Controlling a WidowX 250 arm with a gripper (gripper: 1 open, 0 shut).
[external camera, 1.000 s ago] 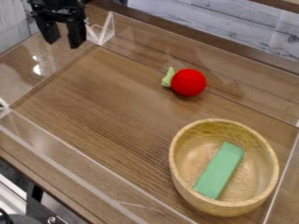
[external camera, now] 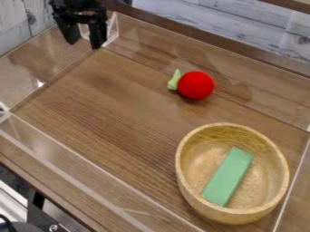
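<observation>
The black gripper (external camera: 82, 33) hangs at the top left over the wooden table, its two fingers apart and open, with nothing visible between them. A red round object with a pale green stem, like a toy vegetable (external camera: 195, 86), lies right of the table's middle. A yellow bowl (external camera: 194, 164) sits at the lower right, and a green rectangular block (external camera: 227, 176) lies inside it.
The table (external camera: 103, 127) is bare across the left and middle. Its edge runs along the lower left. The area between the gripper and the red object is clear.
The gripper has moved a little to the right and slightly upward along the top left. The red object, bowl and green block have not moved.
</observation>
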